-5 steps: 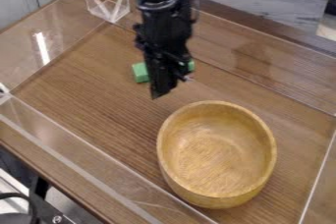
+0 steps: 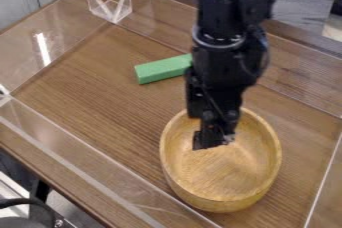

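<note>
My gripper (image 2: 214, 122) hangs from the black arm at the centre of the camera view, over the upper part of a round yellow bowl (image 2: 221, 177). Its black fingers point down and stand open; nothing shows clearly between them. The bare bottom of the bowl shows below them. A green block (image 2: 160, 70) lies on the wooden table (image 2: 80, 112) behind and left of the gripper, partly hidden by the arm.
A clear plastic piece (image 2: 110, 2) stands at the back left. The left and middle of the table are otherwise bare wood. A dark cable (image 2: 27, 207) runs at the bottom left corner.
The arm has come down and toward the camera, from over the back of the table near the green block to above the bowl. The green block and bowl look unmoved.
</note>
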